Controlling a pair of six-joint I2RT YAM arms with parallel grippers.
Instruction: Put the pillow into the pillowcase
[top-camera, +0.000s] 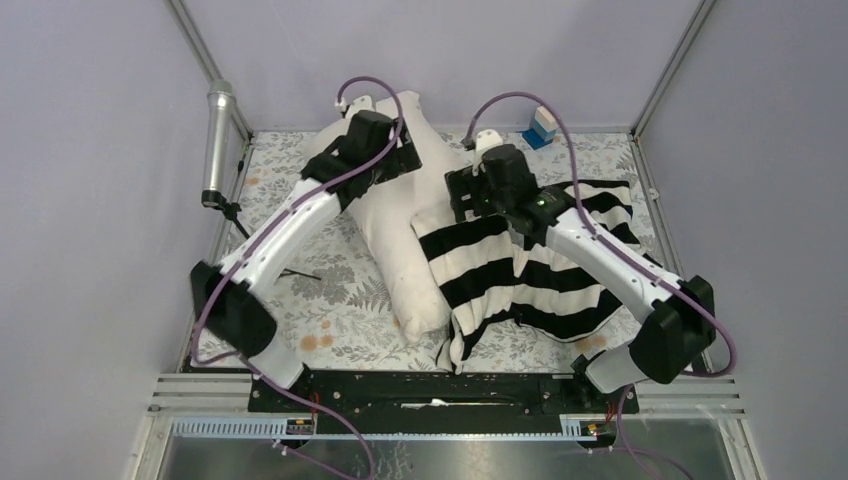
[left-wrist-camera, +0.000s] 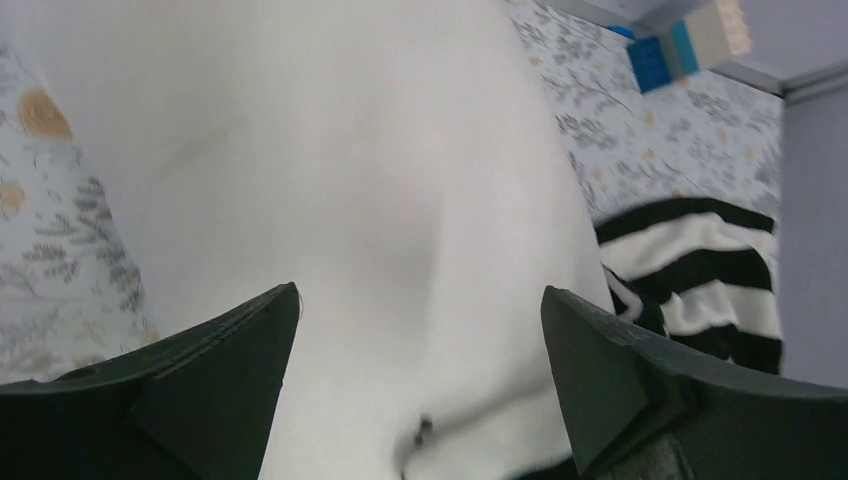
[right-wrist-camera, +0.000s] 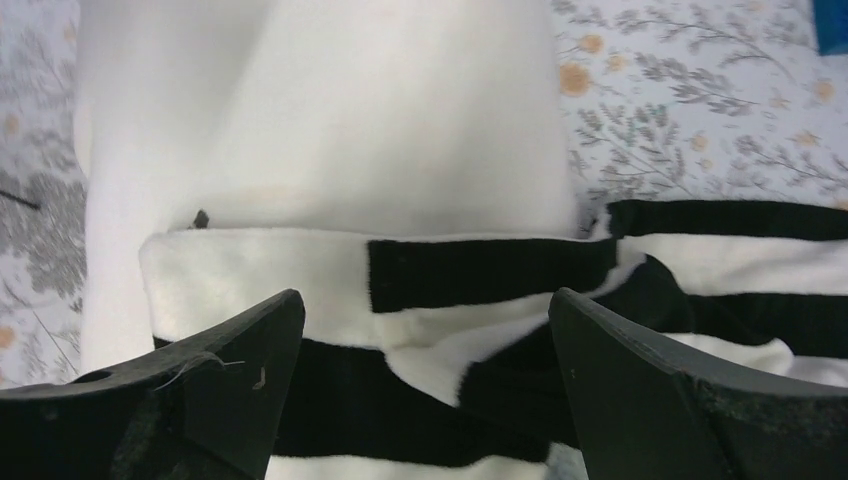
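A white pillow lies lengthwise on the left half of the table. A black-and-white striped pillowcase lies crumpled to its right, one edge over the pillow's lower side. My left gripper hovers open over the pillow's upper part; the left wrist view shows blurred white fabric between its fingers. My right gripper hangs open above the pillowcase's upper left edge where it meets the pillow, as the right wrist view also shows.
A small blue and cream block stands at the back right. A black tripod with a silver tube stands at the left, partly hidden by my left arm. The patterned table surface is bare at the front left.
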